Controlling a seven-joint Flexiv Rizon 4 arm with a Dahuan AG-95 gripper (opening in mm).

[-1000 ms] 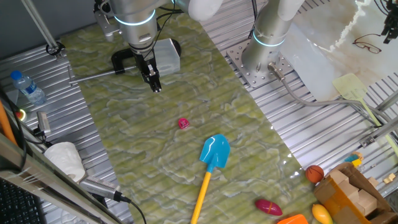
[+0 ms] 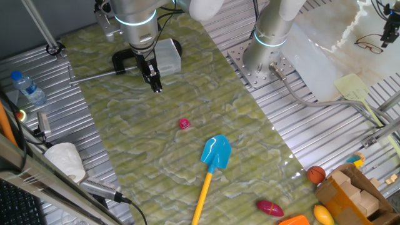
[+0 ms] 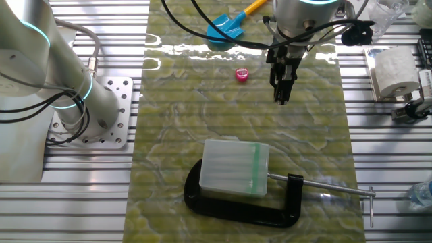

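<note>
My gripper (image 2: pixel 157 90) hangs over the green marbled mat, pointing down, in front of the clear box in exterior view 1. Exterior view 2 shows the same black gripper (image 3: pixel 281 101) to the right of a small pink round thing (image 3: pixel 241 74). Its fingers look narrow and close together from both sides, and no object shows at the tips; whether they are fully shut is unclear. The pink thing (image 2: pixel 184 124) lies alone on the mat, apart from the gripper. Beyond it in exterior view 1 lies a toy shovel with a blue blade (image 2: pixel 217 152) and yellow handle.
A translucent box (image 3: pixel 229 167) rests beside a black clamp (image 3: pixel 250 213) with a long screw rod. A cardboard box (image 2: pixel 350 198), small ball (image 2: pixel 316 174), purple toy (image 2: pixel 269 207) and lemon (image 2: pixel 323 215) crowd the lower right. Mid-mat is mostly bare.
</note>
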